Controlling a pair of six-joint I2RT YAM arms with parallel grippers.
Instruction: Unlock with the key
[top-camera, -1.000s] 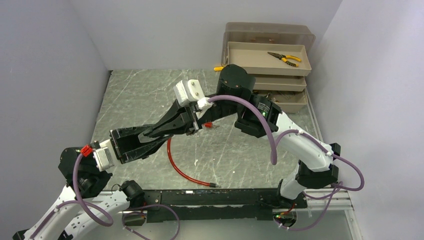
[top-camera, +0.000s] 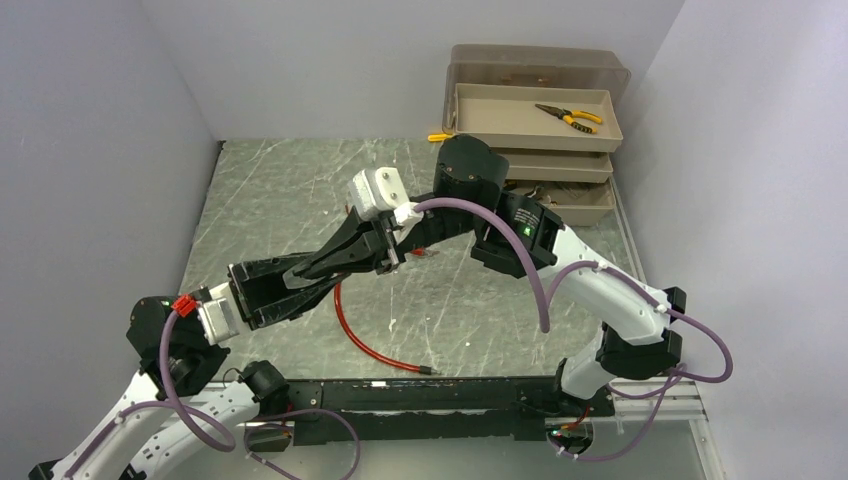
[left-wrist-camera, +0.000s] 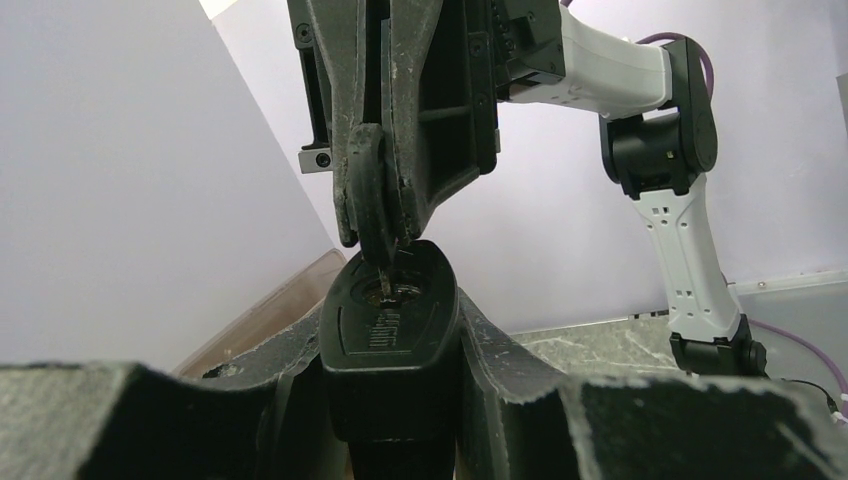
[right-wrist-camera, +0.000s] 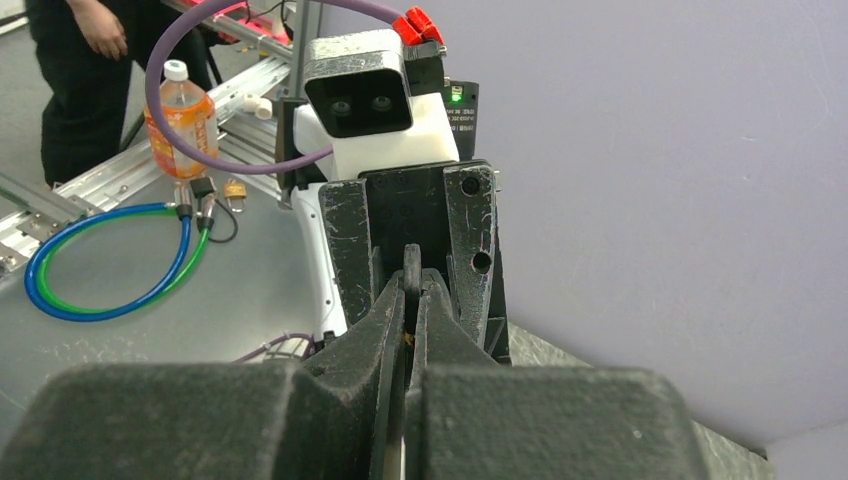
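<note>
My left gripper (top-camera: 290, 290) is shut on a black lock (left-wrist-camera: 390, 330), a body with a keyhole on its top face in the left wrist view. Above it my right gripper (top-camera: 310, 268) is shut, with the dark key (left-wrist-camera: 368, 195) between its fingertips pointing down, its thin blade at or in the keyhole; how deep is unclear. The two grippers meet over the left-middle of the table. In the right wrist view the tips hide most of the lock.
A red cable (top-camera: 365, 345) lies on the marble table (top-camera: 250, 180). A stacked organizer (top-camera: 530, 155) with pliers (top-camera: 568, 117) stands at back right, partly behind the right arm. Walls bound both sides.
Both grippers, joined at the key and lock, have shifted slightly toward the front of the table in the top view; the left arm also slightly rightward.
</note>
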